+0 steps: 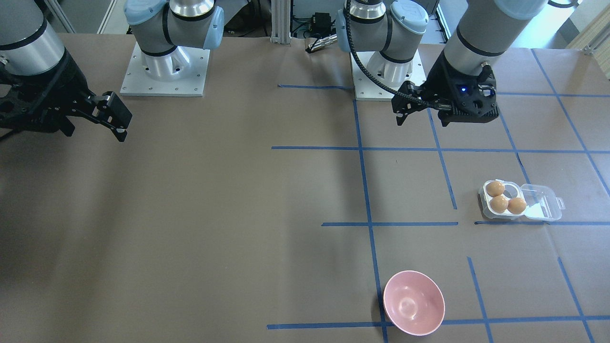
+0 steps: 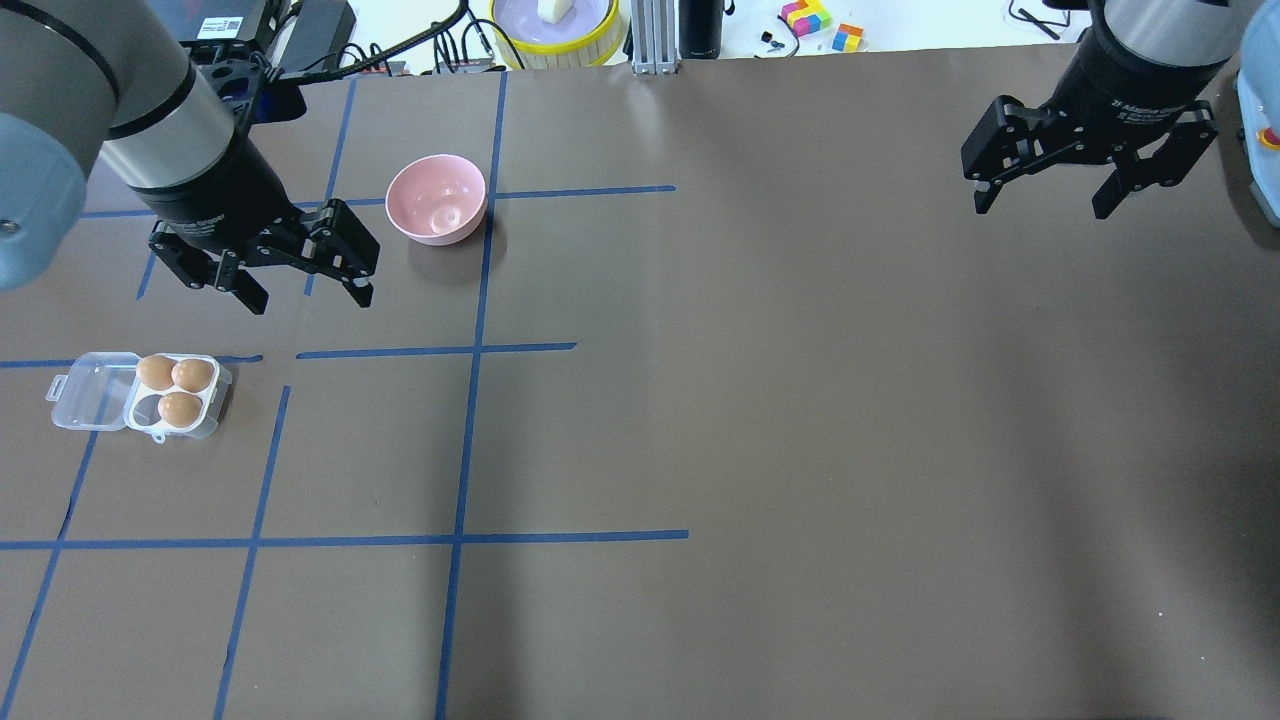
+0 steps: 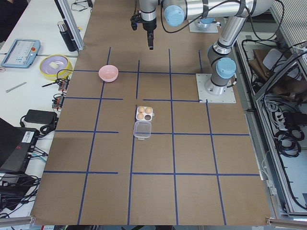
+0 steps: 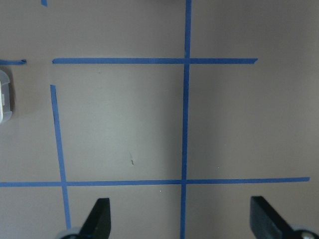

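Note:
A clear plastic egg box [image 1: 537, 203] lies open on the taped table, holding several brown eggs [image 2: 180, 409]; in the wrist view only its edge [image 4: 5, 97] shows at the left. A pink bowl [image 1: 414, 303] stands apart from it on the taped grid. My gripper [image 1: 421, 122] hangs above the table, behind the egg box in the front view, its two fingers spread open with nothing between them; in the wrist view they frame bare table.
A second arm's gripper [image 2: 1044, 204] hangs over the other half of the table, which is otherwise bare. Cables, a yellow tub [image 2: 558, 50] and small coloured blocks [image 2: 804, 18] lie beyond the table's edge.

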